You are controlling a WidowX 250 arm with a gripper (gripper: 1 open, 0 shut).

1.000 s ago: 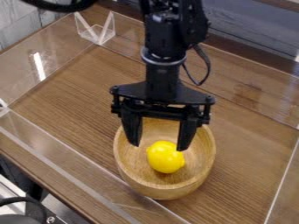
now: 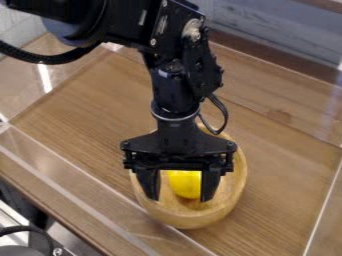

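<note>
A yellow object (image 2: 185,184) lies in a round wooden bowl (image 2: 181,215) at the lower middle of the view. My black gripper (image 2: 179,190) hangs directly over the bowl, open, its fingers reaching down on either side of the yellow object. The gripper body covers the upper part of the object and the back of the bowl.
The wooden table (image 2: 80,120) is clear to the left and right of the bowl. Its front edge runs along the lower left, with dark cables beyond it. A wall or ledge lies at the back.
My gripper has moved lower and toward the viewer, coming down over the yellow object, which it now partly hides.
</note>
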